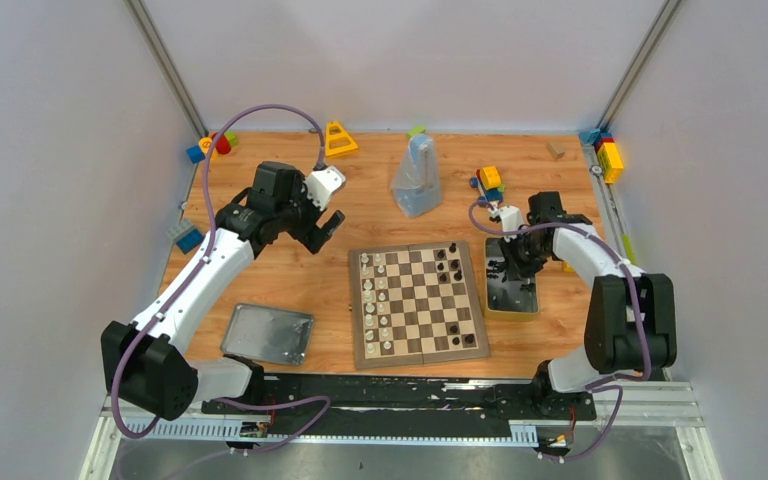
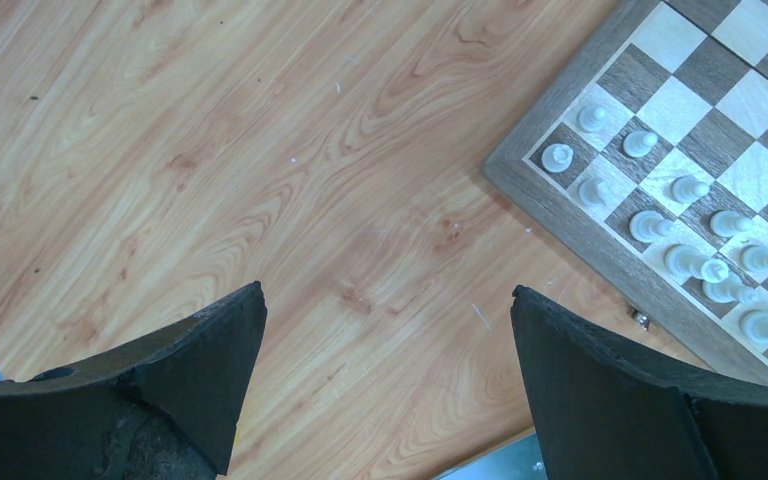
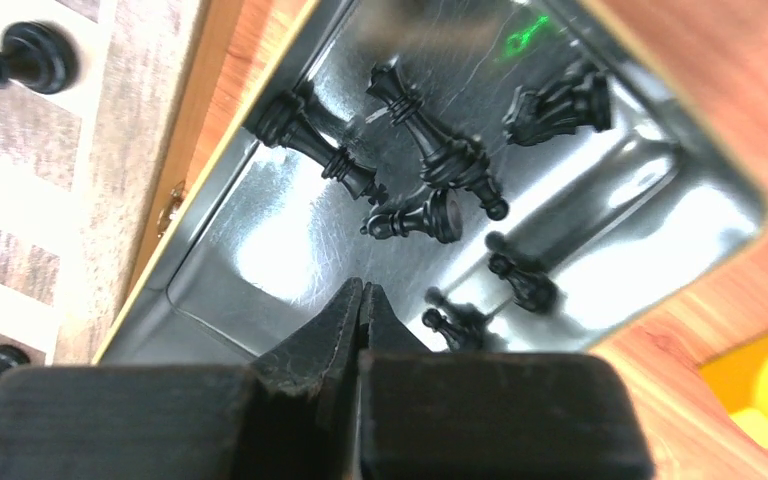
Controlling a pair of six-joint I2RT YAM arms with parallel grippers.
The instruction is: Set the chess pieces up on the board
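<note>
The chessboard [image 1: 418,362] lies mid-table, with white pieces [image 1: 382,295] standing in two columns along its left side. Several black pieces [image 1: 455,333] stand at two places on its right side. More black pieces [image 3: 425,140] lie tipped over in the tray [image 3: 225,290] right of the board. Over that tray is my right gripper, its fingertips together and nothing showing between them. My left gripper stands open above bare wood, left of the board, with nothing between its fingers.
An empty metal tray [image 1: 268,334] lies front left. Behind the board stands a clear plastic bag [image 1: 417,178], with a toy of coloured blocks [image 1: 490,180] to its right. A yellow triangular piece [image 1: 339,140] is at the back. Wood left of the board is clear but for the metal tray and some blocks at the edge.
</note>
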